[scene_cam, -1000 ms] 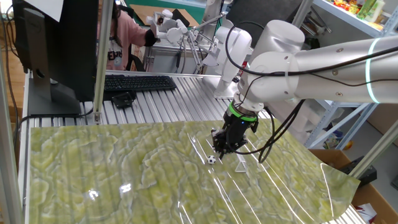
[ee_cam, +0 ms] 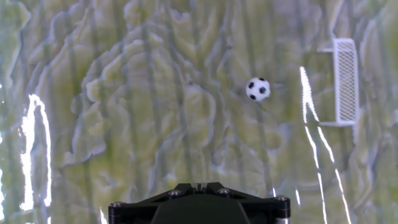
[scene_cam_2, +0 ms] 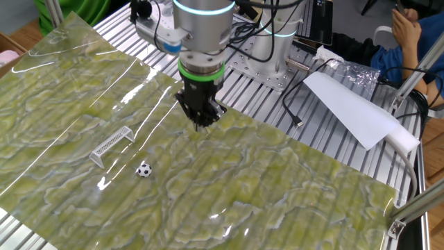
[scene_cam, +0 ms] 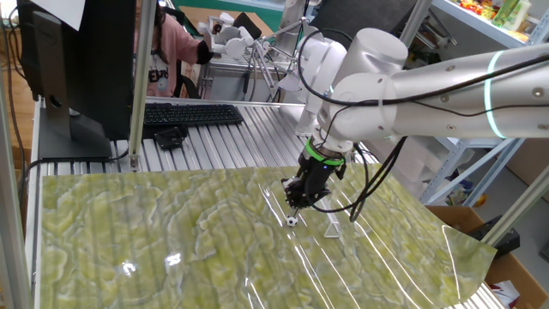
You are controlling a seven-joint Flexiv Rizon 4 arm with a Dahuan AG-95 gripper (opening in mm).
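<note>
A small black-and-white soccer ball (ee_cam: 258,89) rests on the green marbled mat (scene_cam_2: 277,187), right of centre in the wrist view. Farther right stands a white toy goal (ee_cam: 346,81) with a mesh net, a short gap from the ball. My black gripper (scene_cam_2: 197,128) hangs above the mat, apart from the ball (scene_cam_2: 143,169) and the goal (scene_cam_2: 111,146) in exterior view 2. Its fingers come together at the middle of the lower edge in the wrist view, shut with nothing visible between them. From exterior view 1, the gripper (scene_cam: 295,211) appears just behind the ball (scene_cam: 292,221).
A monitor (scene_cam: 73,77) and a keyboard (scene_cam: 193,114) occupy the slatted metal table behind the mat. White sheet material (scene_cam_2: 361,107) lies beside the arm's base. Cables hang from the arm near the gripper. Much of the mat is bare.
Over the last second, my arm and gripper have shifted left in exterior view 1, toward the ball's side. The ball and goal have stayed in place.
</note>
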